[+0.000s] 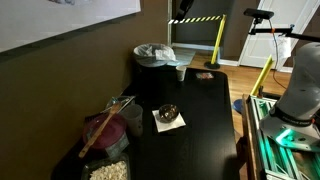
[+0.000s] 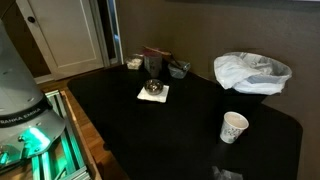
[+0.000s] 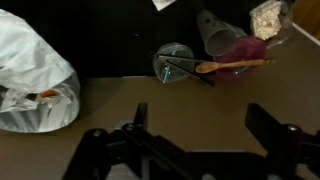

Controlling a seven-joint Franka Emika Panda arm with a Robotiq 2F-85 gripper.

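High above the table my gripper stands open, its fingers wide apart and nothing between them. Part of it shows at the top edge of exterior view 1. Below it in the wrist view are a clear container [image 3: 172, 62] with thin sticks, a wooden spoon [image 3: 235, 65] over a dark red pot [image 3: 246, 48], and a grey cup [image 3: 213, 36]. A small dark bowl [image 1: 168, 113] rests on a white napkin [image 1: 169, 123] mid-table. The white-lined bin [image 2: 250, 73] and a white paper cup [image 2: 233, 127] are at the far end.
A clear tub of pale pieces [image 1: 110, 171] sits at the near left corner. Farther off lies a small reddish packet [image 1: 204, 75]. The wall [image 1: 60, 85] runs close along one long side. Much of the black table [image 1: 205, 130] is bare.
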